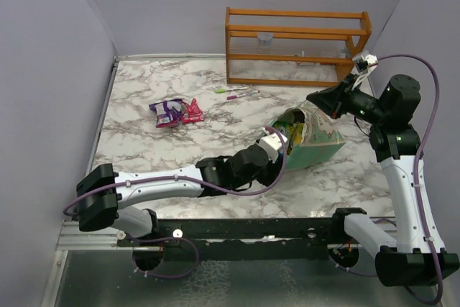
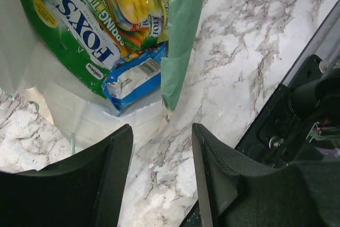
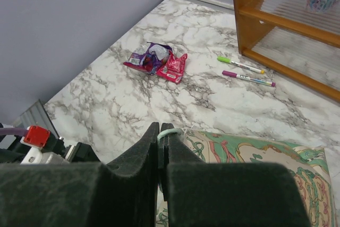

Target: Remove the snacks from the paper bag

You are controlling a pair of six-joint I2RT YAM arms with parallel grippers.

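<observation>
The green paper bag (image 1: 316,149) lies tipped open on the marble table, holding a green Foxs pack (image 2: 69,30), a yellow pack (image 2: 135,1) and a blue pack (image 2: 133,81). My left gripper is open at the bag's mouth, nothing between its fingers. My right gripper is shut on the bag's cord handle, and the bag shows below it in the right wrist view.
Purple and red snack packs (image 1: 172,113) lie at the left. Two markers (image 3: 249,78) lie before a wooden rack (image 1: 298,80). The table's left and middle are mostly clear.
</observation>
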